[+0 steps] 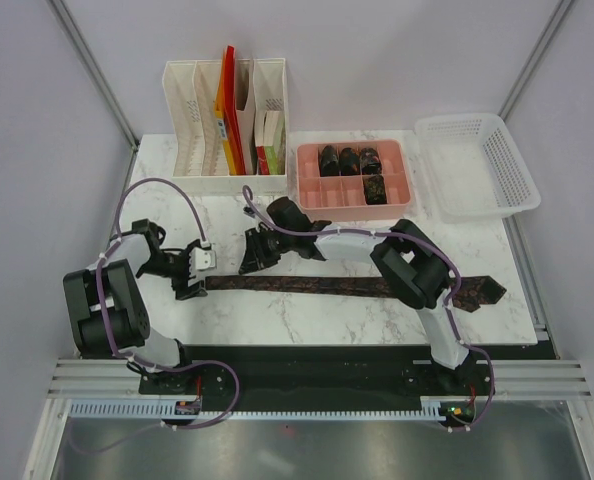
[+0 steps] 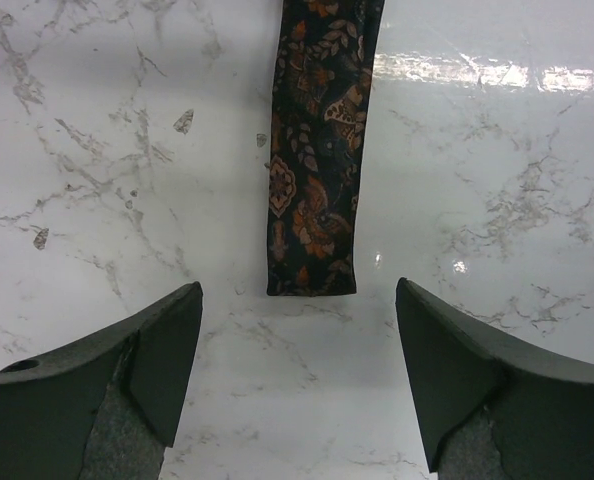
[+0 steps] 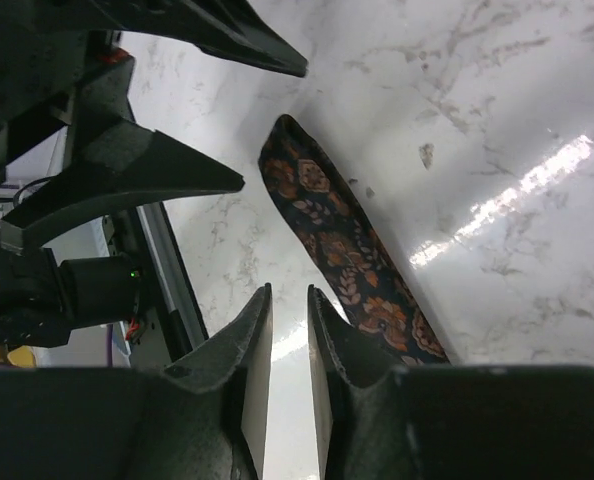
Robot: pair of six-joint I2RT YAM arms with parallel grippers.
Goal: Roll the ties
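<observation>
A dark floral tie (image 1: 327, 285) lies flat across the table, with its wider, folded part at the right. My left gripper (image 1: 195, 288) is over its narrow left end; in the left wrist view its open fingertips (image 2: 177, 315) straddle that end (image 2: 312, 240), with nothing between them. My right gripper (image 1: 252, 258) hovers just beside the tie near that end. In the right wrist view its fingertips (image 3: 259, 310) are a little apart and empty, above the tie (image 3: 347, 250), with my left gripper's fingers at the upper left.
A pink compartment box (image 1: 352, 205) with several dark rolls stands at the back middle, beside a white file rack (image 1: 197, 185) and an empty white basket (image 1: 472, 165). The front of the table is clear.
</observation>
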